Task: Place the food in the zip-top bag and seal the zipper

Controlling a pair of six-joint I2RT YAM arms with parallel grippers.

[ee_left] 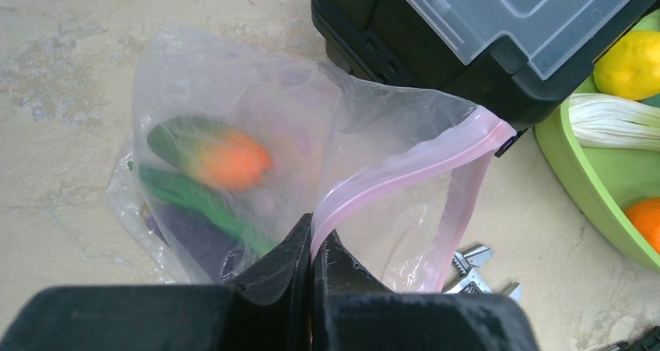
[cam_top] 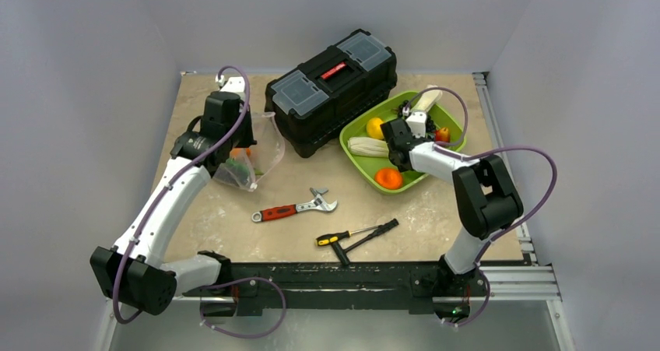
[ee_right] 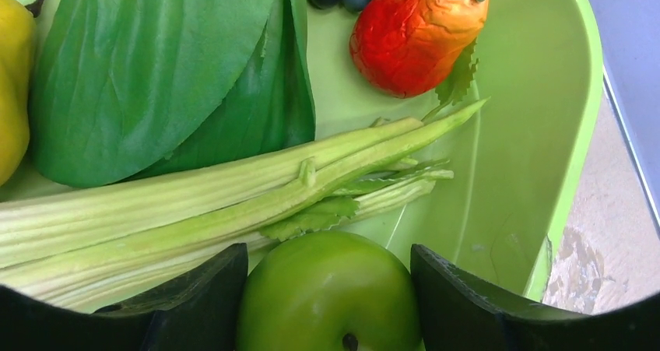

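Observation:
In the right wrist view a green apple [ee_right: 331, 289] sits between the two fingers of my right gripper, which is shut on it from both sides. That gripper is down inside the green basket [ee_right: 572, 152]. My left gripper pinches the pink zipper rim of the clear zip bag [ee_left: 397, 176], whose mouth gapes towards the right. Through the plastic I make out an orange and green item [ee_left: 226, 160], green leaves and something dark purple. From above, the left arm covers part of the bag.
A black toolbox [cam_top: 333, 82] stands between bag and basket at the back. A wrench [cam_top: 296, 207] and a yellow-black screwdriver [cam_top: 333, 238] lie in front. Still in the basket are celery [ee_right: 194, 180], a red pear [ee_right: 416, 36], a yellow fruit [cam_top: 375, 128] and an orange one [cam_top: 388, 178].

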